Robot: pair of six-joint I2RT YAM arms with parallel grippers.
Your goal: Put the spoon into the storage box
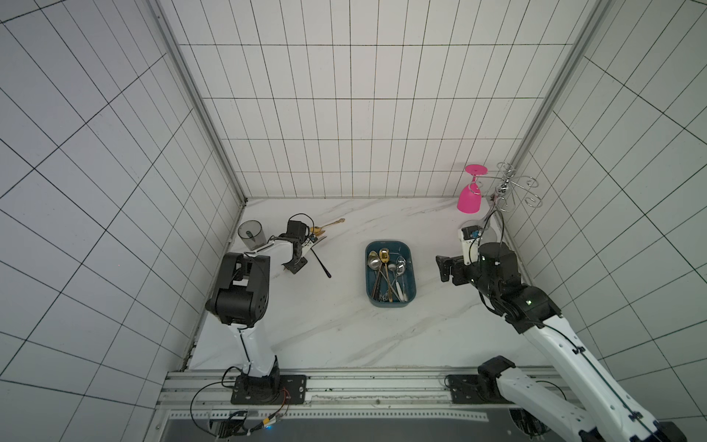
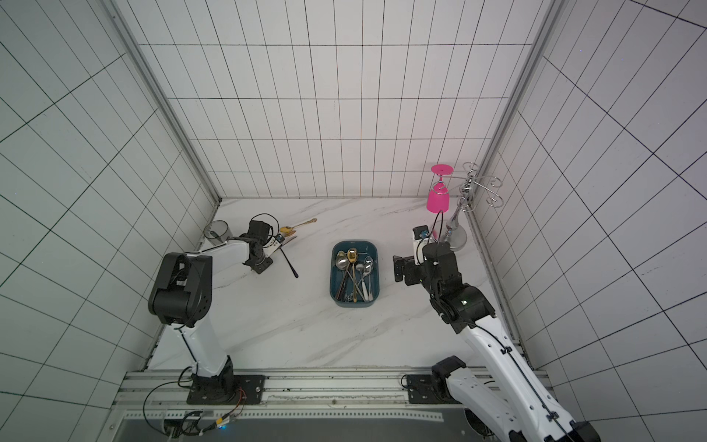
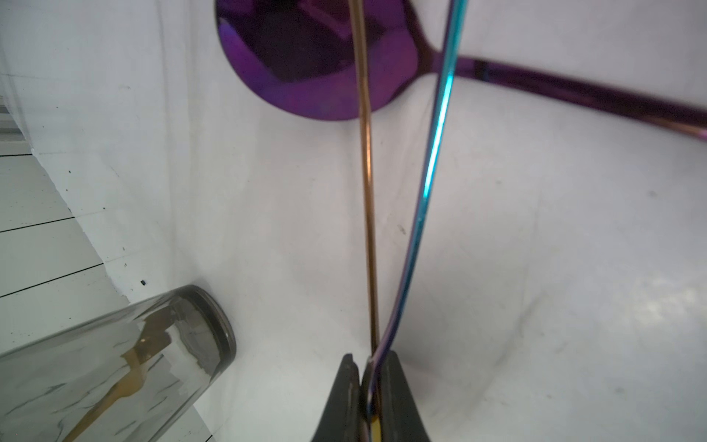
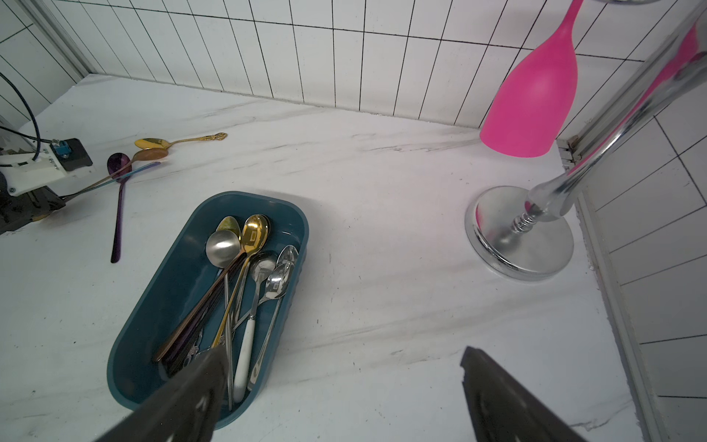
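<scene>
In the left wrist view my left gripper is shut on two thin shafts that cross between its fingers: a bronze spoon [image 3: 366,162] and a blue-teal handle [image 3: 434,147]. The bronze spoon's bowl [image 4: 152,154] shows in the right wrist view; the far end of the blue piece is hidden at the gripper. Beneath these shafts a dark purple spoon [image 3: 574,92] rests on the table. Behind it is a gold spoon [image 4: 151,143]. The blue-green storage box [image 1: 368,283] stands mid-table, holding several utensils. To its right, my right gripper is open and empty.
A clear glass [image 1: 251,232] stands at the back left beside the left arm. At the back right a metal rack [image 4: 519,228] carries an upside-down pink goblet [image 4: 534,95]. The table between the left gripper and the box has the dark purple spoon lying on it.
</scene>
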